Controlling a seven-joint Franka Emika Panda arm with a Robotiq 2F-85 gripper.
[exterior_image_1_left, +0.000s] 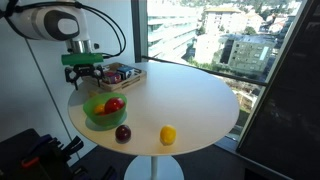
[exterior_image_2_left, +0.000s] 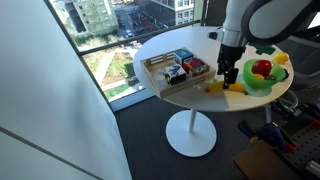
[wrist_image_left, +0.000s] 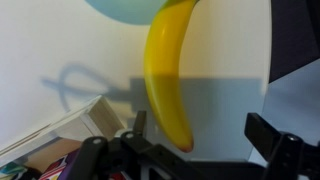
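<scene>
A yellow banana (wrist_image_left: 165, 72) lies on the white table in the wrist view, its near end reaching between the fingers of my gripper. The gripper is open and does not grip the banana. In exterior view 2 the gripper (exterior_image_2_left: 227, 79) hangs just over the banana (exterior_image_2_left: 225, 88). The green bowl (exterior_image_1_left: 104, 119), holding a red fruit (exterior_image_1_left: 114, 104) and an orange-yellow one (exterior_image_1_left: 99, 109), stands on the table in front of the arm. The banana is hidden in exterior view 1, where the gripper (exterior_image_1_left: 84, 80) shows behind the bowl.
A wooden tray (exterior_image_2_left: 161, 77) with several small boxes stands close beside the gripper. A dark round fruit (exterior_image_1_left: 123, 133) and a yellow fruit (exterior_image_1_left: 168, 134) lie near the table's front edge. The right part of the table (exterior_image_1_left: 205, 100) is clear.
</scene>
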